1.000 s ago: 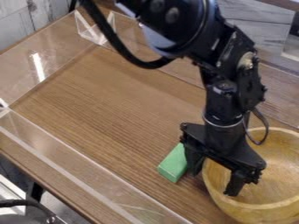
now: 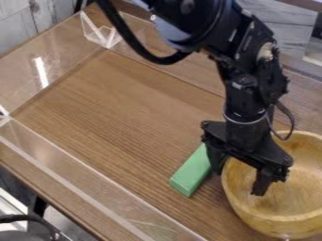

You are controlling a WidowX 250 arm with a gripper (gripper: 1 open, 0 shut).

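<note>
My black gripper (image 2: 242, 166) hangs over the left part of a tan oval bowl (image 2: 296, 212) at the right, its fingers apart. A green block (image 2: 190, 171) lies on the wooden table just left of the bowl, its upper end partly behind the gripper. I cannot tell whether the fingers touch the bowl or the block.
The wooden table (image 2: 101, 113) is clear across its middle and left. Clear plastic edging (image 2: 38, 71) runs along the left, with a small clear plastic piece (image 2: 101, 28) at the back left. A pale wall stands at the back right.
My gripper has risen slightly and shifted a little since about a second ago. The bowl and green block look nearly unchanged.
</note>
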